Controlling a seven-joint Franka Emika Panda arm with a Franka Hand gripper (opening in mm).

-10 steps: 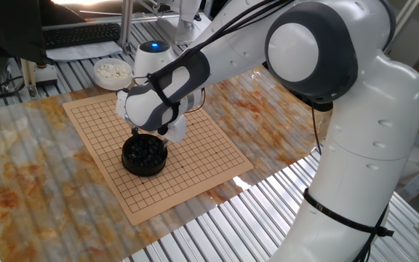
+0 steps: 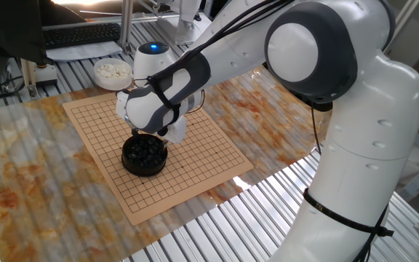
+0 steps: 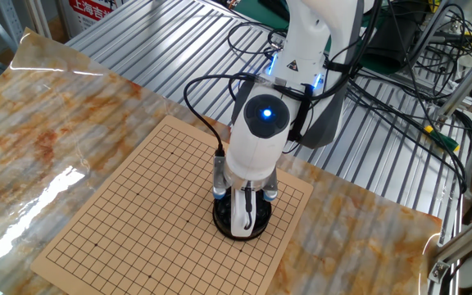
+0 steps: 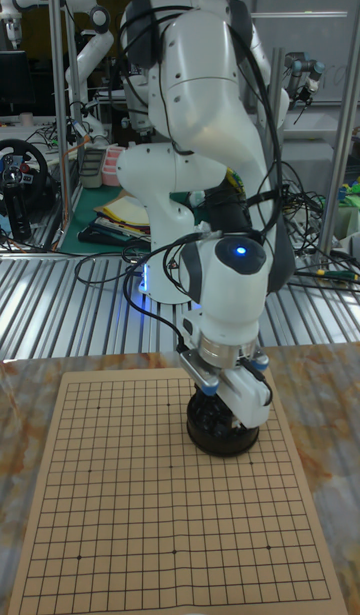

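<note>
A round black bowl [image 2: 144, 161] full of black stones stands on the wooden grid board [image 2: 202, 164]. My gripper [image 2: 150, 138] points down at the bowl, its two fingers spread apart near the far rim. From the second exterior view, the gripper [image 3: 245, 195] has a finger on either side above the bowl [image 3: 234, 235], and a white part of the hand covers the middle. In the third exterior view the hand hides the bowl's upper right. Whether the fingers press on the rim or stand free of it cannot be made out.
A clear bowl of white stones [image 2: 113, 73] sits beyond the board, by a keyboard [image 2: 83, 34]. Most of the board [image 4: 117, 508] is bare. The marbled sheet [image 3: 351, 254] around it is free. Cables [image 3: 400, 106] lie near the arm's base.
</note>
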